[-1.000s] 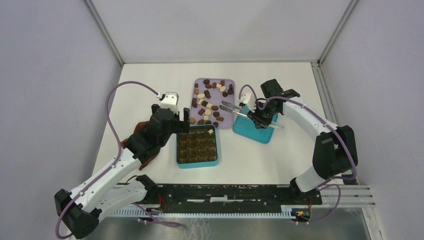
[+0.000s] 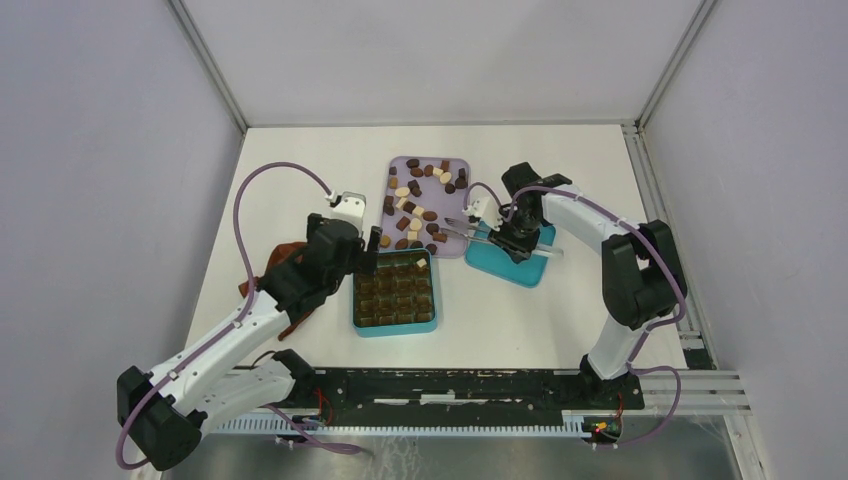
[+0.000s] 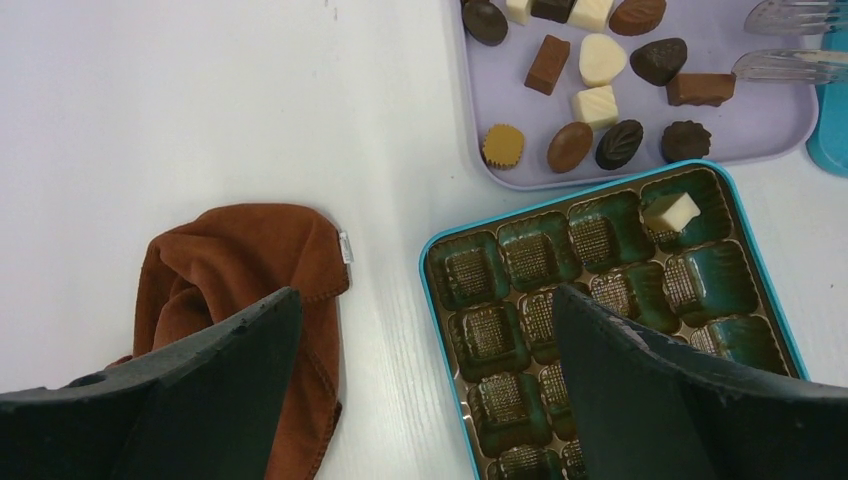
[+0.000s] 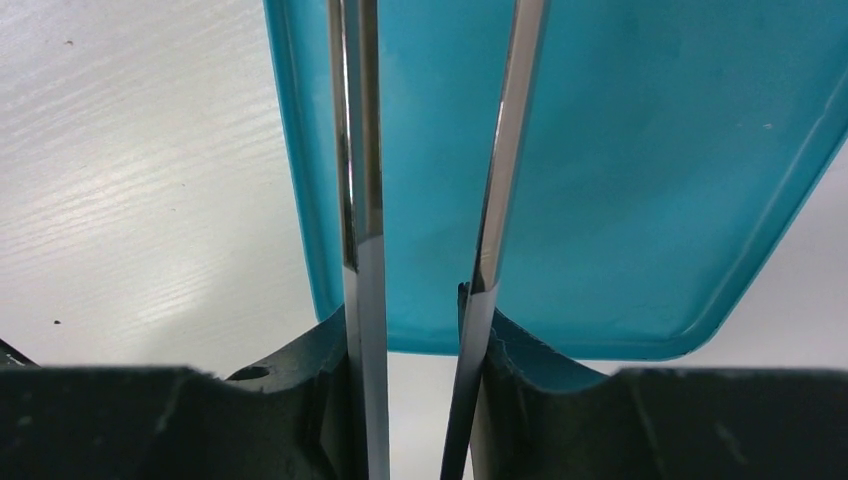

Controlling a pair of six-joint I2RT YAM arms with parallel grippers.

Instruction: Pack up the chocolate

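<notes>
A lilac tray (image 2: 393, 167) holds several assorted chocolates. Below it sits a turquoise box with a dark compartmented insert (image 2: 393, 295), one cream chocolate (image 3: 671, 212) in its top-right compartment. My left gripper hangs open over the box's left side and the brown cloth, nothing between its fingers. My right gripper (image 2: 508, 236) is over a blue tray (image 4: 640, 180); metal tongs (image 4: 357, 150) lie along its fingers, the two arms apart. How far the fingers stand open is hard to see.
The brown cloth (image 3: 240, 250) lies left of the box. The white table is clear at the back left and front right. Side walls enclose the table.
The right arm has drawn in and shifted slightly down and left over the blue tray with the tongs. The left arm has moved slightly.
</notes>
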